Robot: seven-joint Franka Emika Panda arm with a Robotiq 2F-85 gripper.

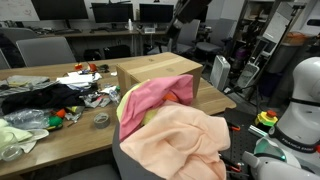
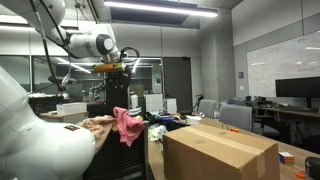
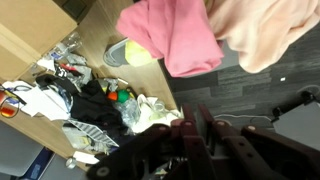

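A pink cloth (image 1: 155, 102) is draped over the near end of the table, overlapping a yellow rounded item (image 1: 127, 103). Beside it, a peach cloth (image 1: 178, 143) spreads over a dark surface in front. Both the pink cloth (image 3: 190, 42) and the peach cloth (image 3: 262, 28) lie in the upper part of the wrist view. High over the cloths, my gripper (image 1: 172, 38) is partly cut off by the top edge in exterior view 1. At the bottom of the wrist view its dark fingers stand somewhat apart, with nothing seen between them.
A large cardboard box (image 2: 220, 150) stands on the table behind the cloths. Dark and white clothes (image 1: 50, 97), a tape roll (image 1: 101, 120) and small items clutter the table's left half. Bare wood (image 1: 75, 140) shows at the front.
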